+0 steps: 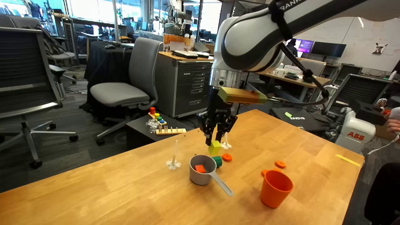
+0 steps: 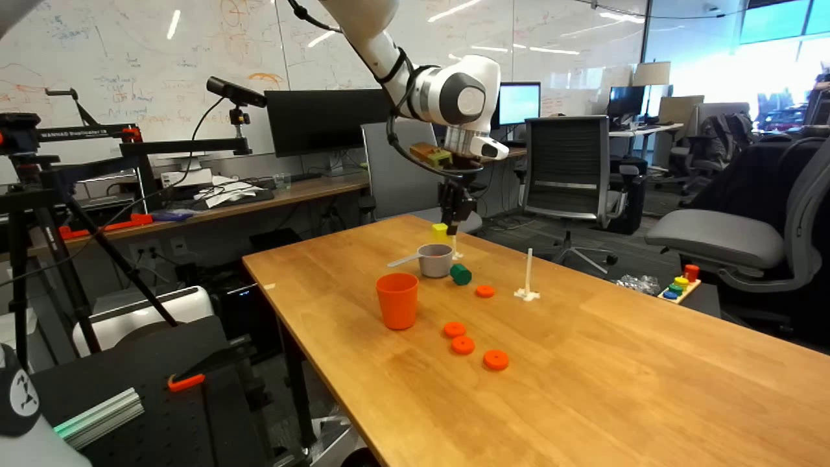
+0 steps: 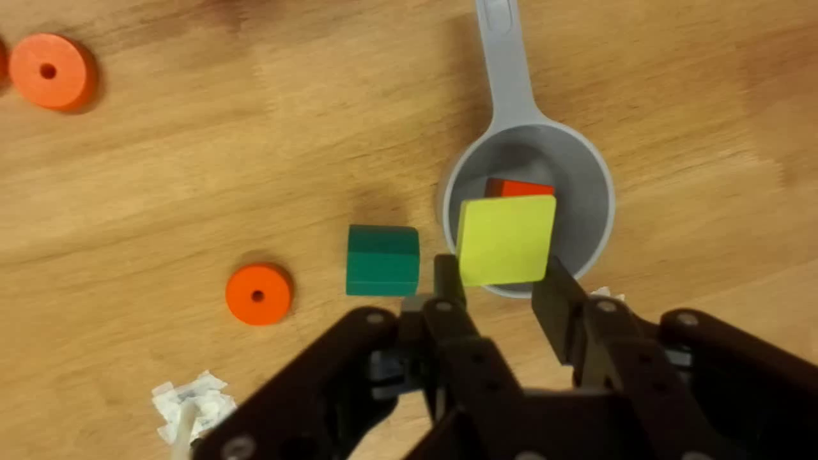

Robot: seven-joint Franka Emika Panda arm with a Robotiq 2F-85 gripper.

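Observation:
My gripper is shut on a yellow block (image 3: 507, 240), held in the air between the two fingertips. In the wrist view the block overlaps the near part of the grey measuring cup (image 3: 584, 207). An orange-red block (image 3: 526, 188) lies inside that cup, partly hidden by the yellow one. Exterior view 1 has the yellow block (image 1: 214, 147) up and behind the cup (image 1: 200, 178). Close beside the cup a green block (image 3: 383, 260) lies on the table.
An orange cup (image 1: 275, 189) stands near the front right. Orange discs (image 3: 259, 294) lie about the table, several in exterior view 2. Two thin upright pegs, one of them a white peg (image 2: 529, 272), are fixed to the tabletop. The table's left part in exterior view 1 is clear.

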